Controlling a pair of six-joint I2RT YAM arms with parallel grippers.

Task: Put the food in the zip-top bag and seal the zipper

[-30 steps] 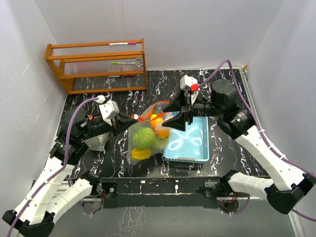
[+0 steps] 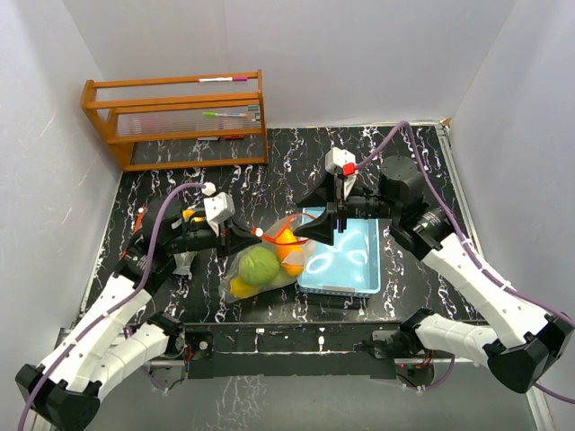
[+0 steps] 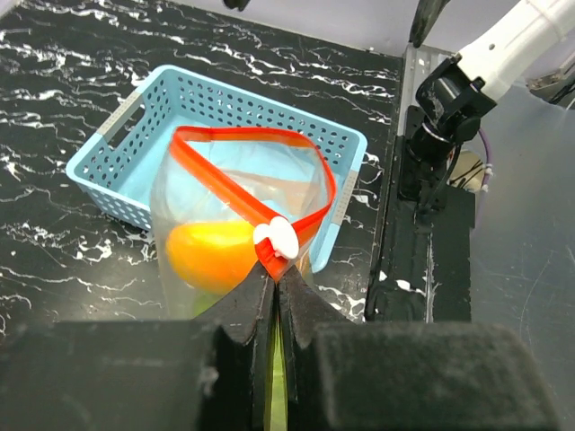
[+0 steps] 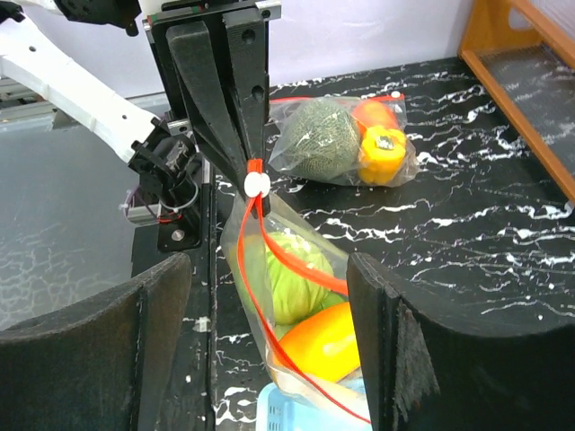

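A clear zip top bag (image 2: 242, 268) with an orange-red zipper hangs from my left gripper (image 2: 255, 235), which is shut on the zipper's corner beside the white slider (image 3: 282, 238). Its mouth gapes, the two zipper strips (image 4: 292, 260) standing apart. Inside lie a green round food (image 2: 259, 266), an orange one (image 4: 325, 341) and a yellow one (image 2: 241, 287). My right gripper (image 2: 304, 215) is open above the far end of the mouth. In the right wrist view, the bag's edge runs between its spread fingers, with no visible grip on it.
The blue basket (image 2: 367, 269) stands under and right of the bag; it looks empty. Another filled bag (image 4: 316, 139) lies behind my left gripper. A wooden rack (image 2: 180, 167) stands at the back left. The counter right of the basket is clear.
About a second ago the bag was a little farther back. My left gripper has since brought it right and down. The right gripper has shifted slightly left.
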